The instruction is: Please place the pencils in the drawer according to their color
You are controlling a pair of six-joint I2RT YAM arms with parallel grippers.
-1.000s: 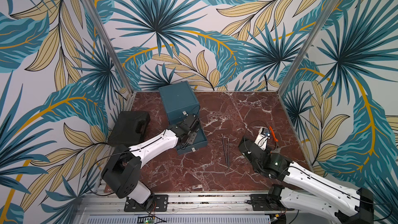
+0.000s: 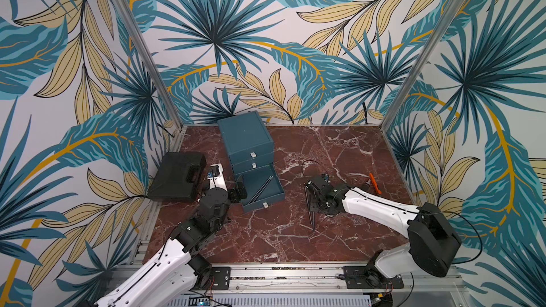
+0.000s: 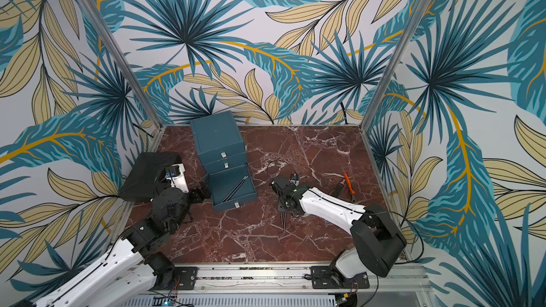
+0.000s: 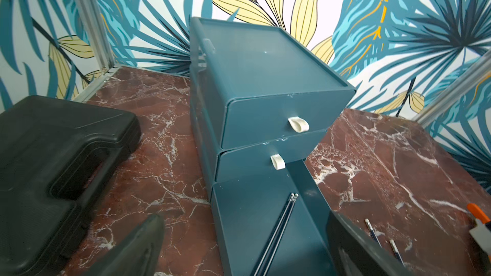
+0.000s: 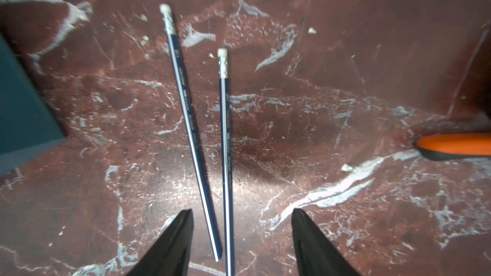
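Two dark blue pencils (image 4: pixel 276 235) lie side by side on the floor of the pulled-out bottom drawer (image 2: pixel 273 198) of the teal cabinet. Two more dark pencils lie on the table to the right of it, a left one (image 5: pixel 190 127) and a right one (image 5: pixel 225 158), their white ends pointing away. My right gripper is above these table pencils, open and empty, its fingers to either side of their near parts. My left gripper stands open at the drawer's left side, apart from the pencils, with nothing between its fingers.
The teal cabinet's upper drawers (image 4: pixel 271 158) are closed. A black case (image 2: pixel 177 176) lies left of it. An orange-handled tool lies at the right, with a dark one (image 3: pixel 337 190) beside it. The table's front middle is bare.
My left gripper has risen out from over the drawer, drawn back leftward and opened wider. The right one has moved left toward the table pencils. The drawer pencils stay put.
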